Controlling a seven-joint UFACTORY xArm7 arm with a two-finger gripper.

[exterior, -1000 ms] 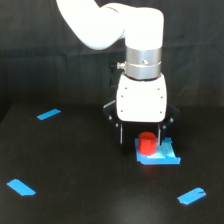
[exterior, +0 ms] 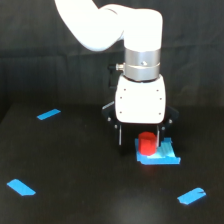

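Note:
A red object (exterior: 148, 144) sits on a light blue piece (exterior: 160, 157) right of the middle of the dark table. My gripper (exterior: 140, 137) is lowered close over it, pointing down from the white arm. Its thin dark fingers stand apart, wider than the red object, one to the left and one near its right edge. The white gripper body hides the area just behind the red object's top. Whether a finger touches the object cannot be made out at this size.
Blue strips lie flat on the dark table: one at the back left (exterior: 48, 114), one at the front left (exterior: 21, 187) and one at the front right (exterior: 191, 196). The front middle of the table is bare. A dark curtain (exterior: 50, 60) hangs behind.

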